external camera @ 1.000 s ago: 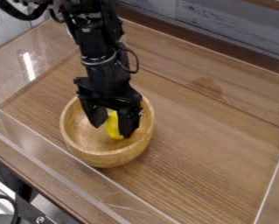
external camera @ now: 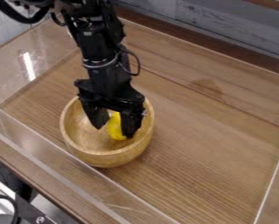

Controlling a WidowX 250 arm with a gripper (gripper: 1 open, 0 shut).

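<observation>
My gripper [external camera: 111, 119] is lowered from the top of the view into a round wooden bowl [external camera: 101, 156] left of centre on the wooden table. Its dark fingers stand open around a yellow object [external camera: 117, 132] in the bowl. The object is partly hidden by the fingers; whether they touch it I cannot tell.
Bare table [external camera: 212, 140] takes up the right and back of the view. A pale panelled edge runs along the back right. Some dark cable lies at the bottom left corner.
The gripper has shifted very slightly within the bowl over the last second. The bowl and yellow object stay about where they were.
</observation>
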